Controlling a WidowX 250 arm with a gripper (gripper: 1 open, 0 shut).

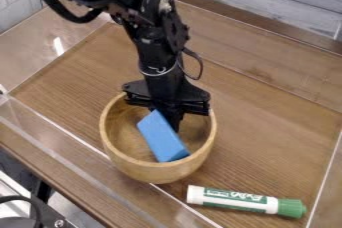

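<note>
A round tan wooden bowl point(127, 155) sits on the table, with a blue block point(164, 140) lying tilted inside it. The black gripper point(168, 112) is lowered over the back part of the bowl, just beside the block's upper end. Its fingertips are mostly hidden by the bowl and block, so what lies between them is hard to see.
A green-and-white marker point(243, 200) lies at the front right of the wooden table point(267, 112). Free table surface is to the left of and behind the bowl. Dark cables show at the lower left beyond the table edge.
</note>
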